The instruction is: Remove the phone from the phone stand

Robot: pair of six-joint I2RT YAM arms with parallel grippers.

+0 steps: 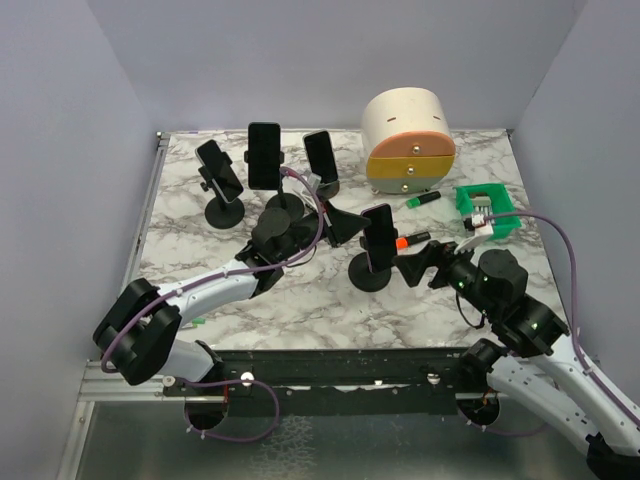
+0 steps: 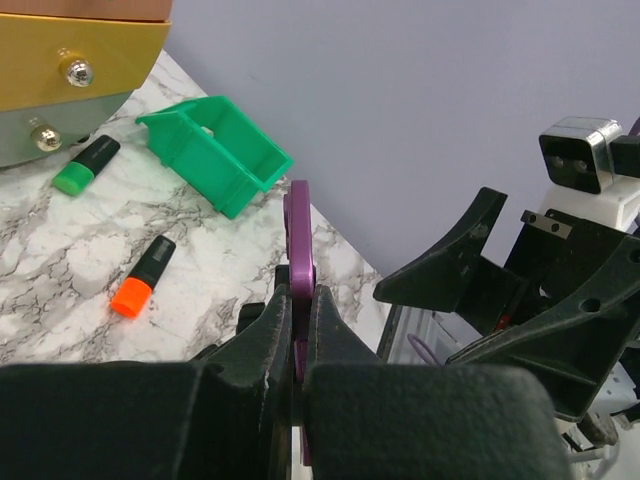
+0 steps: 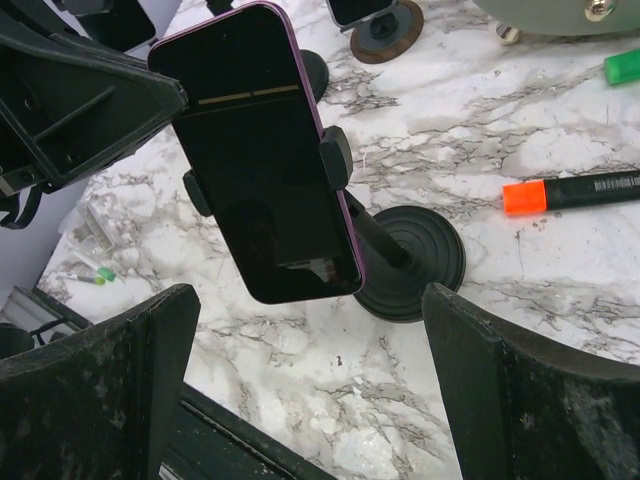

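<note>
A black phone with a purple edge (image 1: pixel 380 237) (image 3: pixel 258 170) sits in the side clamps of a stand whose round base (image 1: pixel 369 275) (image 3: pixel 410 280) rests on the marble table. My left gripper (image 1: pixel 355 222) is shut on the phone's top end; in the left wrist view the phone shows edge-on between its fingers. My right gripper (image 1: pixel 410 258) stands open to the right of and below the phone, with nothing between its fingers.
Other phones on stands (image 1: pixel 264 155) stand back left. A drawer box (image 1: pixel 408 130), a green basket (image 1: pixel 505 225), an orange marker (image 3: pixel 570 190) and a green marker (image 2: pixel 85 165) occupy the back and right. The front centre is clear.
</note>
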